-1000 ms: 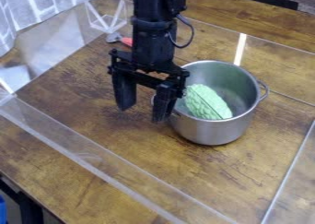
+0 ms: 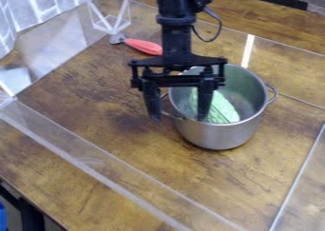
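Observation:
A steel pot (image 2: 229, 132) with two handles stands on the wooden table, right of centre, holding a pale green cabbage-like vegetable (image 2: 219, 111). My black gripper (image 2: 178, 104) is over the pot's left part, pointing down, its two fingers spread apart. It partly hides the vegetable and the pot's rim; I cannot see anything held between the fingers.
A red utensil (image 2: 143, 47) with a grey head lies at the back left. Clear plastic panels border the wooden table (image 2: 89, 102), whose left and front parts are bare.
My gripper has turned about its vertical axis and shifted right, over the pot's left part. The pot and vegetable look unmoved.

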